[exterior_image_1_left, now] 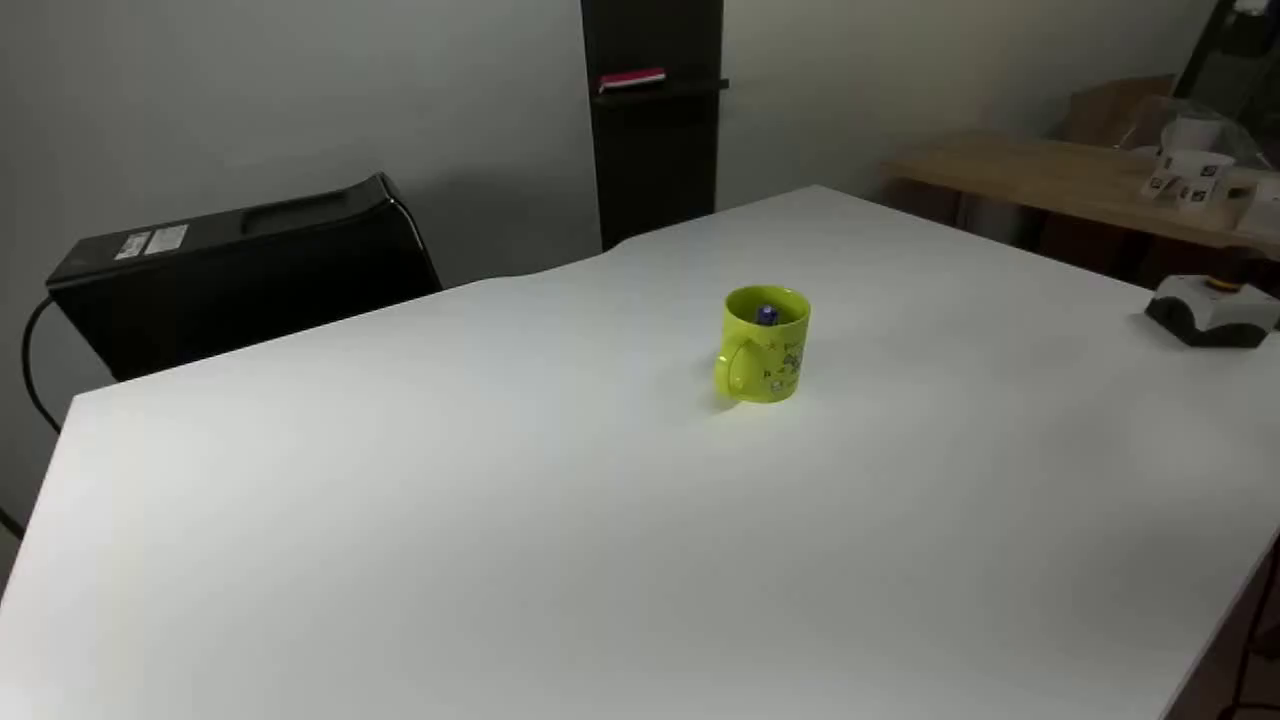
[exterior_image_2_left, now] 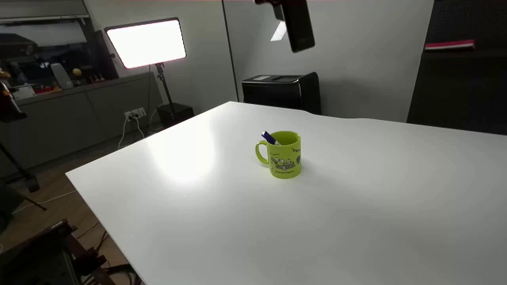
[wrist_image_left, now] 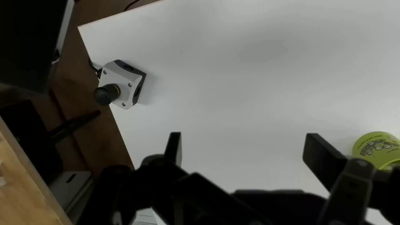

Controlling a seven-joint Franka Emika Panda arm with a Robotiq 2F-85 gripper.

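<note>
A lime-green mug point(exterior_image_1_left: 763, 360) stands upright on the white table, a dark blue pen-like item point(exterior_image_1_left: 767, 316) showing inside it. From the second exterior view, the same mug point(exterior_image_2_left: 285, 159) has its handle to the left, and the blue-tipped item point(exterior_image_2_left: 269, 137) leans out over the rim. My gripper is wide open in the wrist view, with only bare tabletop seen between its fingers. Part of the mug point(wrist_image_left: 376, 148) shows at the right edge there, beyond the right finger. A dark part of the arm or gripper point(exterior_image_2_left: 299, 26) hangs high above the table.
A grey box with a black button point(wrist_image_left: 122, 84) sits at the table's edge. Behind the table stands a black appliance point(exterior_image_1_left: 240, 270). A wooden table with white cups point(exterior_image_1_left: 1188, 174) is off to the far right. Most of the white table point(exterior_image_1_left: 480, 516) is clear.
</note>
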